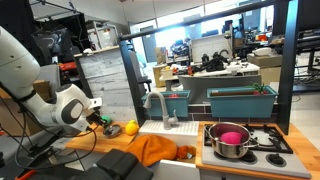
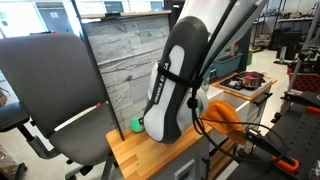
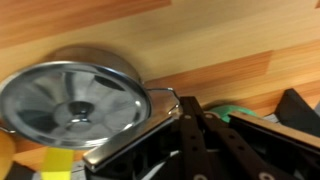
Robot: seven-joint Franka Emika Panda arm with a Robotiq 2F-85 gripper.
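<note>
In the wrist view, a round metal pot (image 3: 78, 103) with a grey lid-like top stands on the wooden counter. A thin wire handle (image 3: 162, 92) sticks out from its side. My gripper is shut at the outer end of this handle; whether the wire lies between the fingertips cannot be made out. Exterior view 1 has the small metal pot (image 1: 113, 130) at the counter's left end, with the white arm (image 1: 62, 108) reaching to it. In exterior view 2 the arm (image 2: 178, 85) hides the pot and the fingers.
A green round item lies close beside the gripper. A yellow object (image 3: 57, 163) is near the pot. An orange-yellow round thing (image 1: 131, 112), an orange cloth (image 1: 152, 150), a faucet (image 1: 160, 104) and a stovetop pot (image 1: 230, 147) with something pink inside stand farther right.
</note>
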